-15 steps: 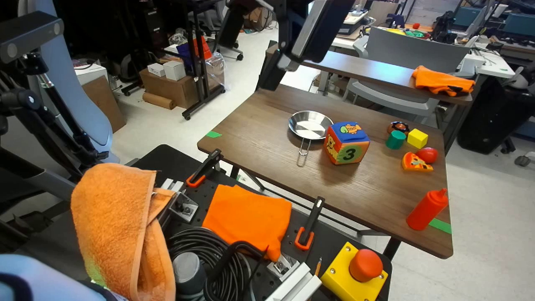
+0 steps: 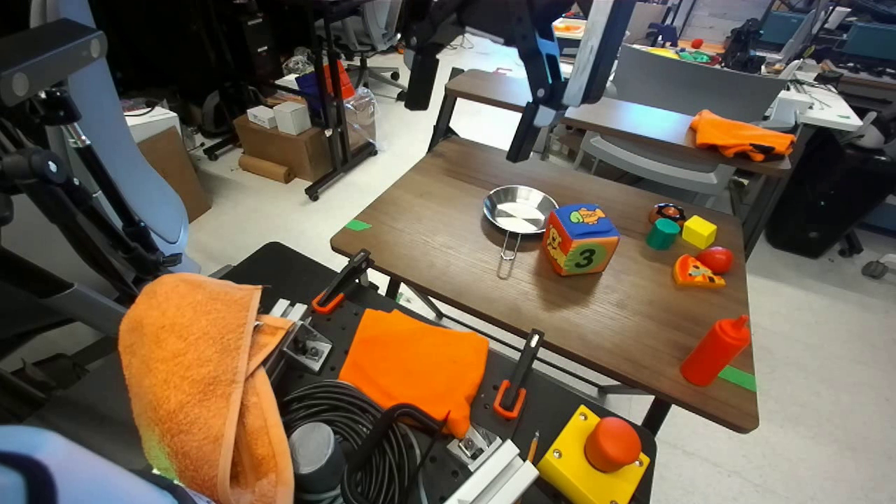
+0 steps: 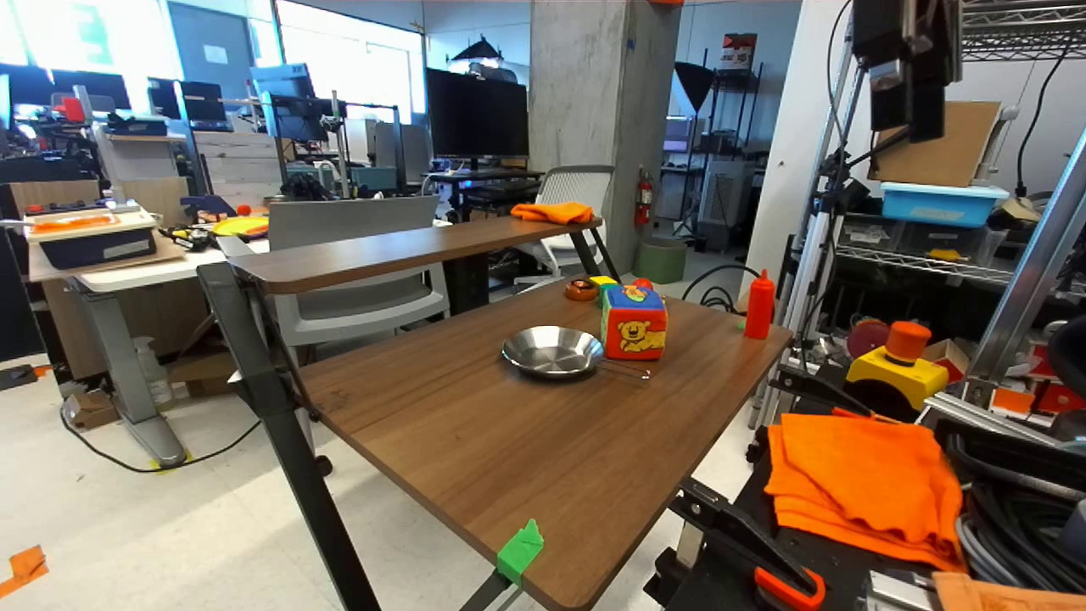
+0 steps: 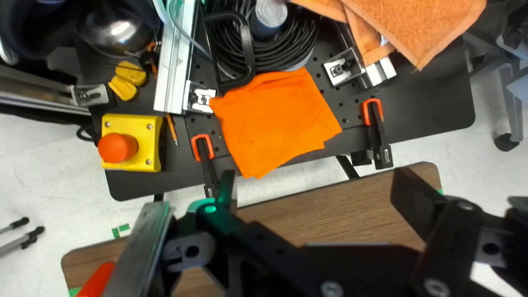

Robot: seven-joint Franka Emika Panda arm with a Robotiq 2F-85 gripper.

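Note:
My gripper (image 2: 474,117) hangs high over the near side of the brown table (image 2: 437,218), its fingers wide apart and nothing between them. Below it, well apart, lies a shiny metal pan (image 2: 521,210) with its thin handle toward the near edge. A soft cube (image 2: 581,240) with a 3 on one face rests right beside the pan. At the table's right end are a green cylinder (image 2: 663,234), a yellow block (image 2: 698,232), a red ball-like item (image 2: 716,260), a toy pizza slice (image 2: 697,272) and a dark round item (image 2: 668,213). Upright near the front right corner is a red bottle (image 2: 715,351).
A raised shelf (image 3: 407,250) runs along the table's back, with an orange cloth (image 3: 552,212) on it. The black bench in front carries another orange cloth (image 4: 277,119), clamps, cables and a yellow box with a red button (image 4: 131,143). The table's left end is clear.
In exterior view 1 my gripper has moved right and slightly lower, and its two fingers now both show clearly. The objects on the table have not moved.

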